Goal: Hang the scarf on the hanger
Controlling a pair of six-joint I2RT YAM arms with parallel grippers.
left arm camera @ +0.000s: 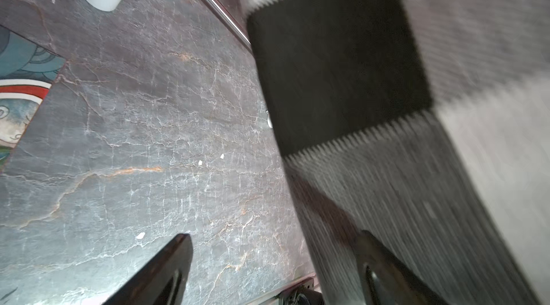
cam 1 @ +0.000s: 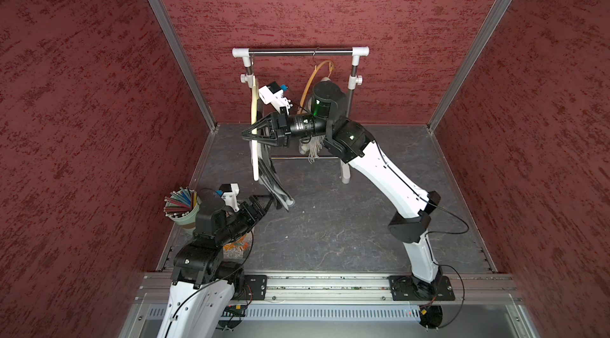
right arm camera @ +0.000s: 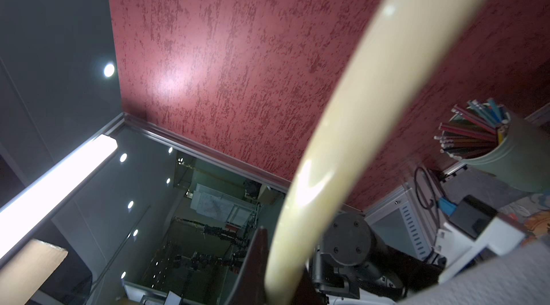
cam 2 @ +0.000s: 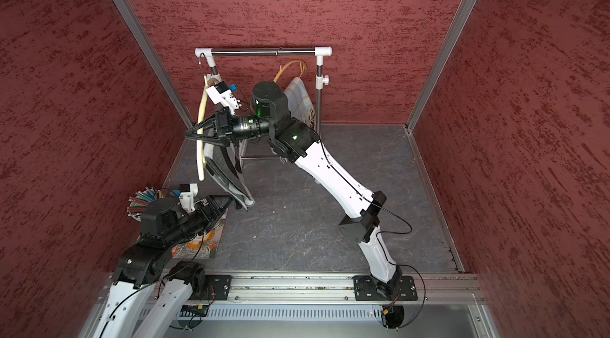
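My right gripper (cam 1: 244,136) is shut on the cream hanger (cam 1: 255,163), which stands nearly upright at the rack's left side. Draped over this hanger, the grey, black and white checked scarf (cam 1: 277,190) hangs down to the right of it. In the top right view the hanger's thin metal hook (cam 2: 200,59) shows by the left end of the rail (cam 2: 254,52); whether it sits over the rail I cannot tell. Lower down, my left gripper is open beside the scarf's lower part, and the scarf (left arm camera: 355,64) fills the right of the left wrist view.
A second, orange hanger (cam 2: 287,67) with a pale plaid scarf (cam 2: 298,98) hangs from the rail's middle. At the left stands a green bucket of pencils (cam 1: 187,216), with a colourful picture sheet (cam 1: 235,247) near it. The floor's front middle and right are mostly clear.
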